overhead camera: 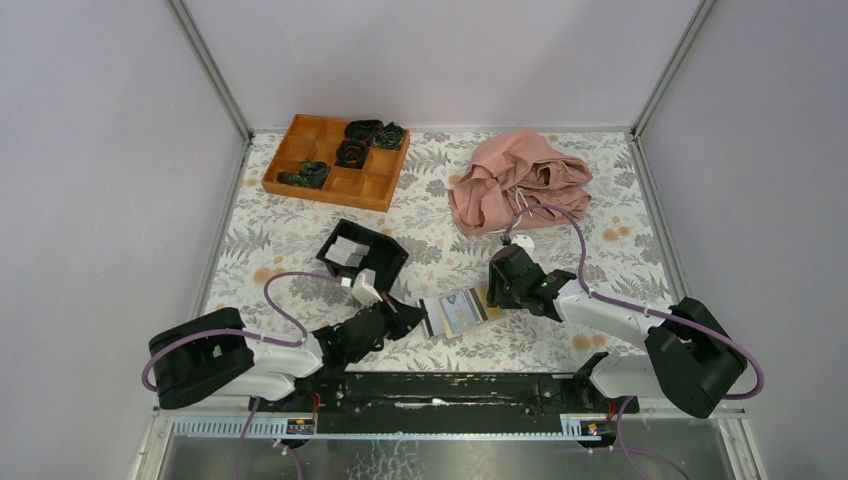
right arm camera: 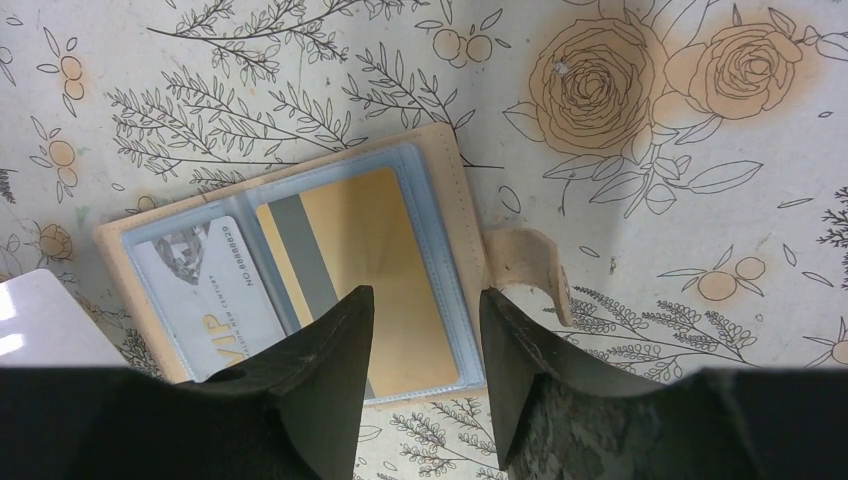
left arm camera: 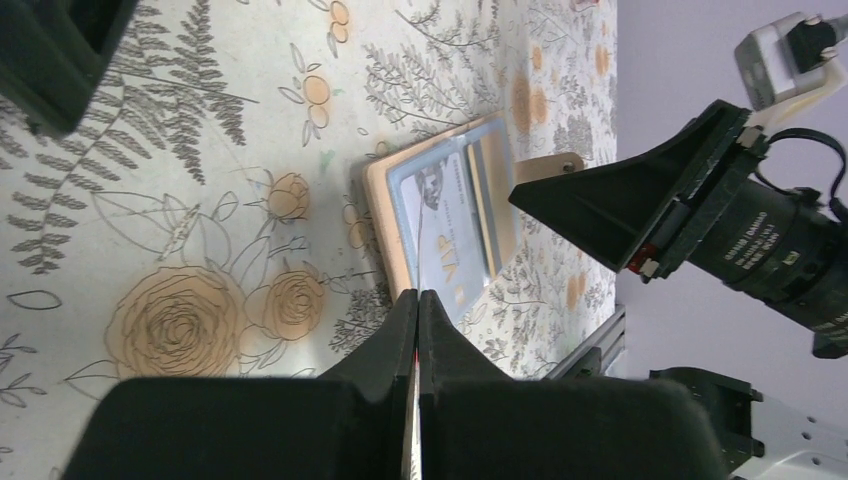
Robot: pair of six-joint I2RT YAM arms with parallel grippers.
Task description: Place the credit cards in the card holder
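Note:
The open card holder (overhead camera: 464,312) lies flat between my grippers, with a silver VIP card (right arm camera: 210,290) in one sleeve and a gold card (right arm camera: 370,260) in the other; its strap (right arm camera: 525,260) sticks out at one side. My left gripper is shut at the holder's near end; I cannot tell whether anything thin is between its fingertips. My right gripper hangs open over the gold-card end and the strap.
A black box (overhead camera: 385,260) with white items stands behind my left gripper. A wooden organiser (overhead camera: 365,190) with dark rolls is at the back left, a pink cloth (overhead camera: 515,175) at the back right.

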